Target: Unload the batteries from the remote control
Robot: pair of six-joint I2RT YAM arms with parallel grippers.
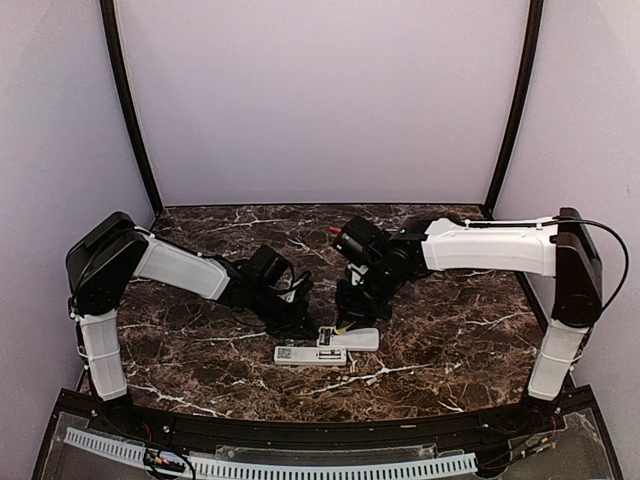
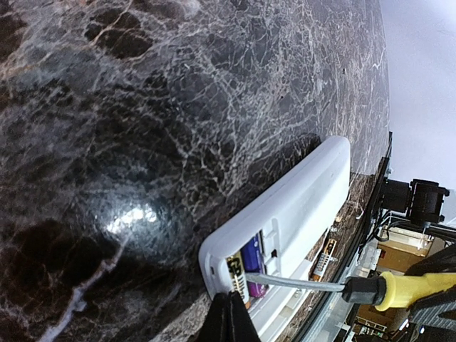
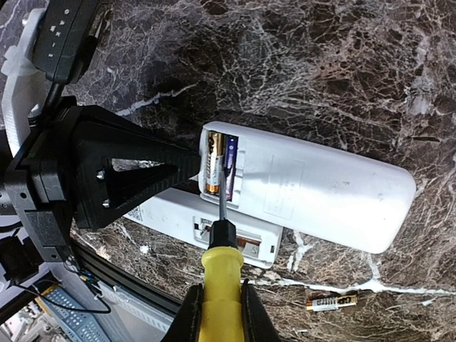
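Note:
A white remote control point(image 3: 320, 178) lies with its battery compartment exposed. Inside sit a gold-and-black battery point(image 3: 214, 160) and a blue-purple one point(image 3: 230, 162). My right gripper is shut on a yellow-handled screwdriver point(image 3: 221, 267), whose metal shaft reaches down into the compartment over the batteries. In the left wrist view the shaft point(image 2: 292, 282) meets the batteries near the compartment's edge; exact contact is hard to tell. My left gripper is shut, nothing visible between its fingers, with its tips at the remote's compartment end.
A second white remote point(image 3: 167, 214) with an exposed compartment lies alongside the first, on its front side. One loose battery point(image 3: 331, 303) rests on the dark marble table. Something small and red point(image 1: 335, 230) lies farther back. The table beyond the remotes is mostly clear.

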